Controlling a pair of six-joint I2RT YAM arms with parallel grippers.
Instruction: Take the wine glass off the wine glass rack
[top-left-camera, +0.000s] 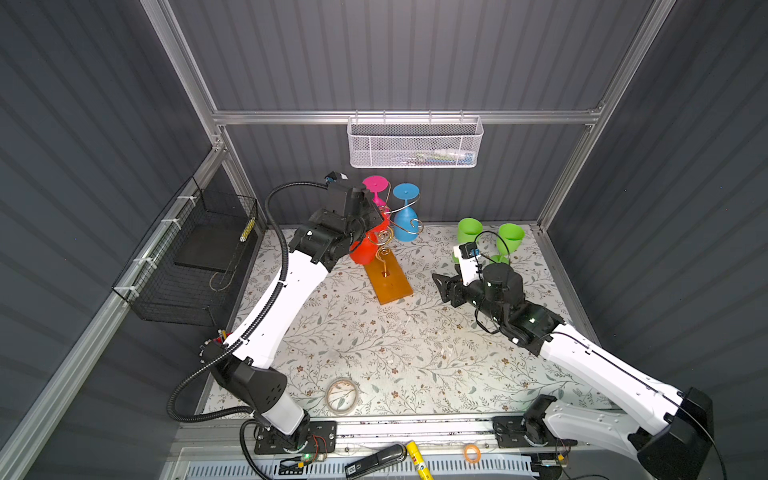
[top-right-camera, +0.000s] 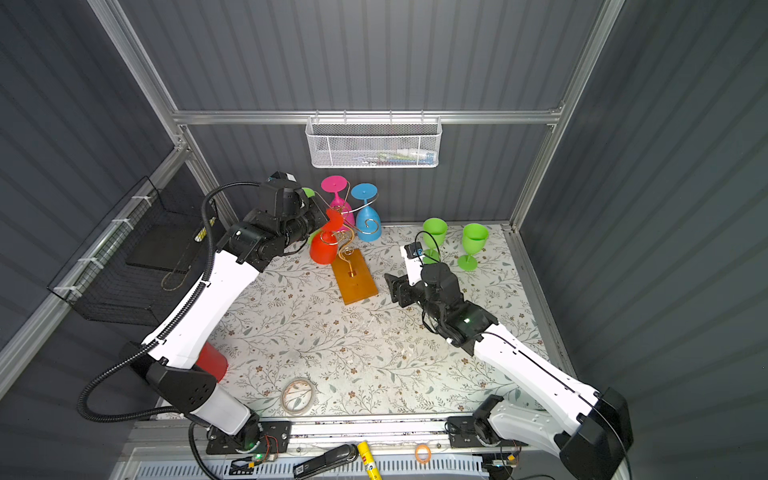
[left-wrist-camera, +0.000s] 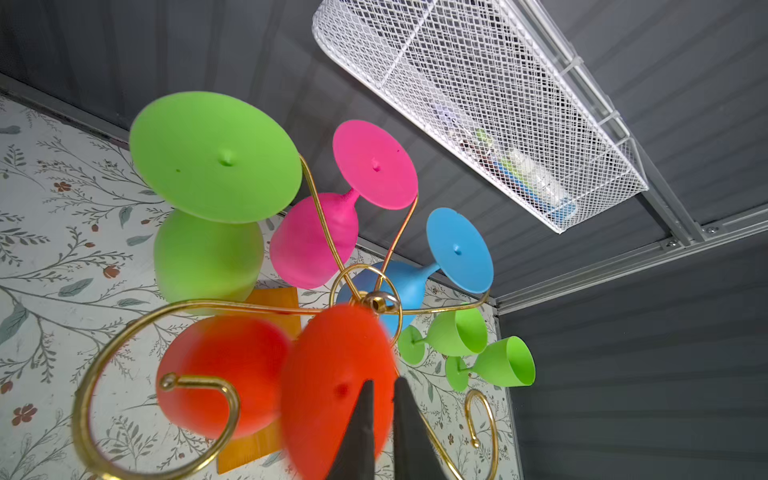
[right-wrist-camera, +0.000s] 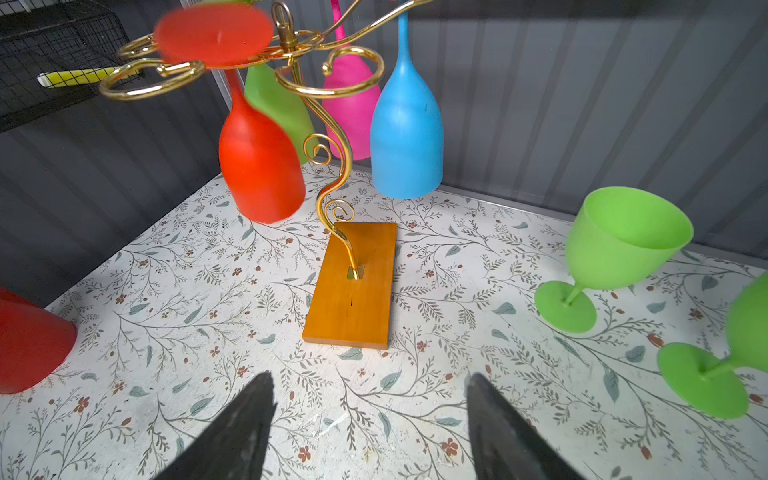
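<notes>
The gold rack (right-wrist-camera: 336, 200) on its wooden board (right-wrist-camera: 348, 312) holds inverted glasses: red (right-wrist-camera: 260, 172), green (left-wrist-camera: 206, 260), pink (left-wrist-camera: 312, 240) and blue (right-wrist-camera: 406, 136). My left gripper is shut right at the red glass's foot (left-wrist-camera: 332, 360), which fills the lower middle of the left wrist view; nothing clearly shows held between its fingers. My right gripper is open and empty, low in front of the rack, to its right in the top views.
Two upright green goblets (right-wrist-camera: 620, 240) stand at back right. A red object (right-wrist-camera: 32, 344) lies at far left. A wire basket (top-left-camera: 192, 264) hangs on the left wall, a white one (top-left-camera: 414, 144) at the back. A tape ring (top-left-camera: 341, 381) lies in the clear front area.
</notes>
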